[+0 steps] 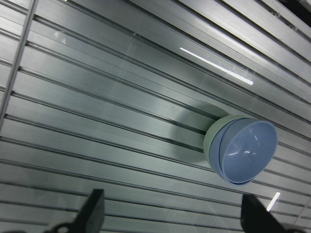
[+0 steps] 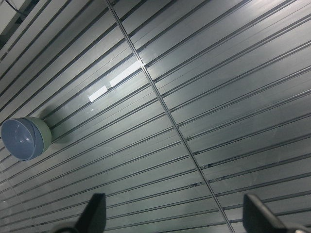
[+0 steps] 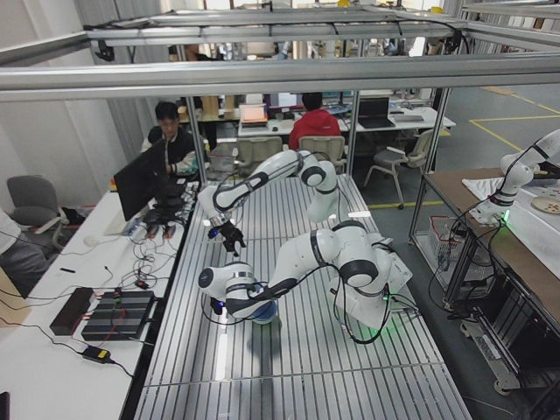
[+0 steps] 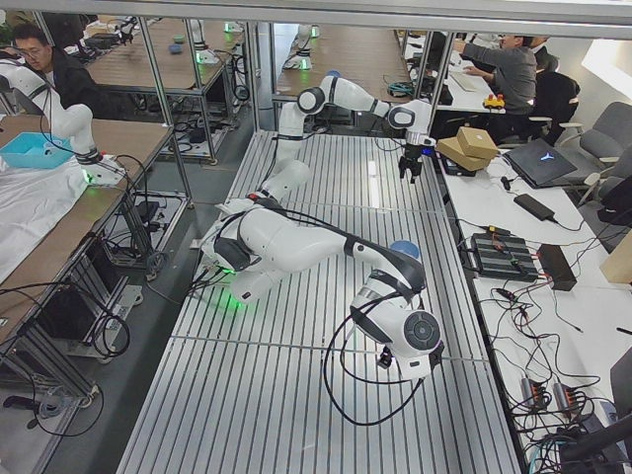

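Observation:
Nested bowls, blue inside pale green (image 1: 243,153), rest on the slatted metal table (image 1: 97,121), right of centre in the left wrist view and at the left in the right wrist view (image 2: 19,138). The camera right view shows them (image 4: 403,251) partly behind an arm. One gripper (image 3: 226,236) hangs over the table's far part in the camera left view; the other, nearer one is mostly hidden under its wrist beside the bowls. In both wrist views dark fingertips sit apart at the bottom edge, with only table between them: left gripper open, right gripper open.
The table is otherwise mostly clear. A white desk (image 3: 52,367) with a monitor, power boxes and cables runs along the left in the camera left view. Aluminium posts and beams frame the table; another bench with an arm (image 3: 516,175) stands at the right.

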